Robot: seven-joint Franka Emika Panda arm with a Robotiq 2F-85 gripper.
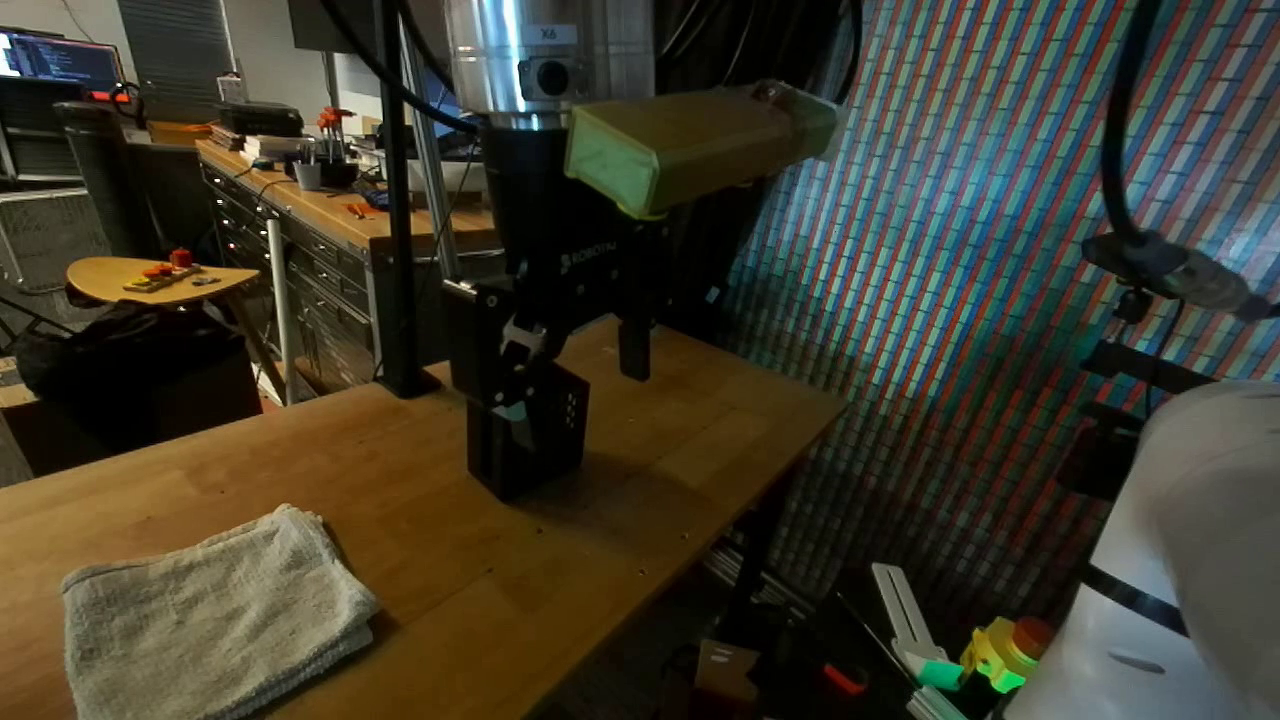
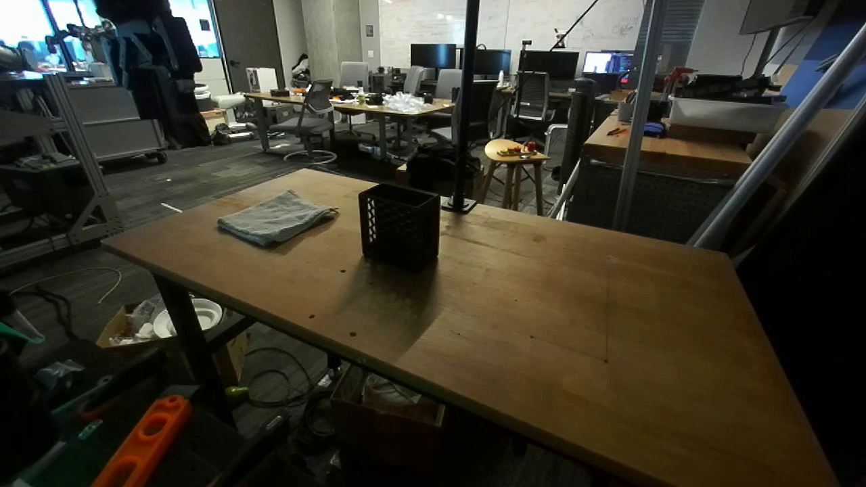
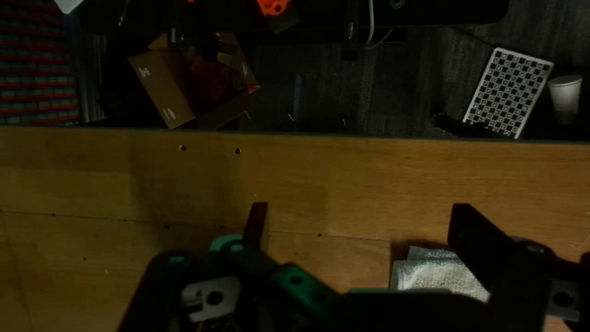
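Observation:
My gripper (image 1: 576, 394) hangs above the table with its fingers wide apart. From the wrist view, nothing shows between the fingers. A black crate-like bin (image 1: 554, 438) with perforated sides stands upright on the table. In exterior view 1 one finger overlaps it, and I cannot tell whether they touch. The whole bin (image 2: 399, 227) shows in exterior view 2, where the gripper appears at the upper left. A folded grey cloth (image 1: 216, 612) lies flat on the table, apart from the bin; the wrist view catches part of this cloth (image 3: 437, 274) beside the right finger.
Bare wood covers most of the tabletop (image 2: 552, 325). A black post (image 1: 402, 264) rises from its edge near the bin. Beyond the table's other long edge, a cardboard box (image 3: 166, 88) and a checkered board (image 3: 509, 91) lie below. A patterned curtain (image 1: 960, 300) hangs nearby.

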